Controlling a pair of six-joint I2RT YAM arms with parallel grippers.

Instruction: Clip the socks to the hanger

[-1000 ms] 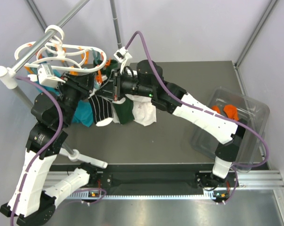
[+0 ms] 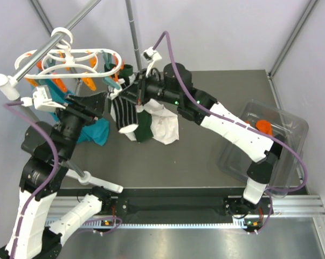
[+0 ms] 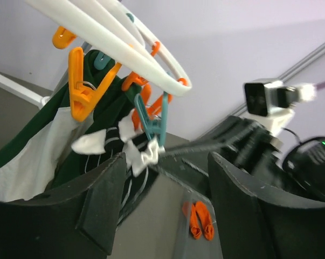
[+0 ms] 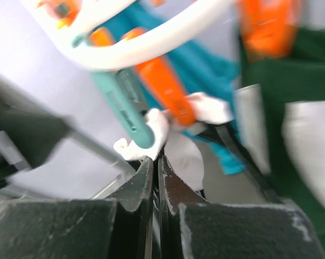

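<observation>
From the white round hanger (image 2: 113, 75) hang orange and teal clips. A teal clip (image 3: 161, 118) sits at the white cuff (image 4: 159, 129) of the black-and-white striped sock (image 2: 124, 110), its fingers over the cloth's edge. My right gripper is shut, with the cuff cloth pinched at its fingertips just below that clip. Left of it in the top view, my left gripper (image 2: 104, 101) stands open, its fingers (image 3: 105, 197) apart and clear of the clip. An orange clip (image 4: 165, 89) meets another part of the cuff.
Green-and-white socks (image 2: 145, 127) and blue cloth (image 2: 97, 131) hang around the striped sock. A metal pole (image 2: 49, 46) carries the hanger. At the right stands a clear bin (image 2: 299, 132) with orange items (image 2: 264, 127). The middle of the grey floor is free.
My left gripper has backed off to the left, away from the clip and the right gripper. The right gripper has shifted slightly right and down, and the striped sock has moved a little.
</observation>
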